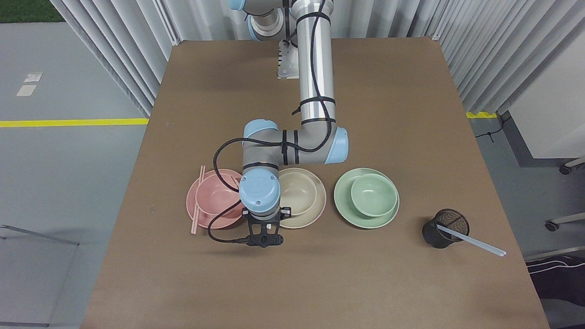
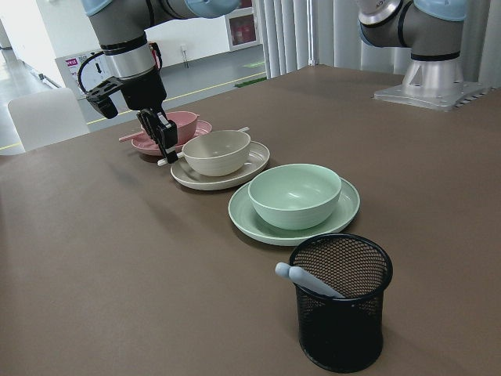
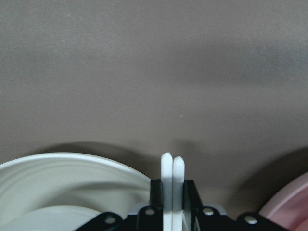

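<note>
My gripper (image 1: 264, 233) is low at the left edge of the cream plate (image 2: 196, 180), between it and the pink plate (image 3: 293, 202). In the wrist view a pair of white chopsticks (image 3: 172, 190) stands between the dark fingers, which appear closed on them. The cream bowl (image 2: 217, 153) sits on the cream plate. Pink chopsticks (image 1: 197, 203) rest along the left side of the pink bowl (image 1: 214, 194).
On the right, a green bowl (image 1: 373, 194) sits on a green plate (image 1: 345, 203). Further right stands a black mesh holder (image 1: 438, 236) with pale chopsticks (image 1: 482, 244). The table's front part is clear.
</note>
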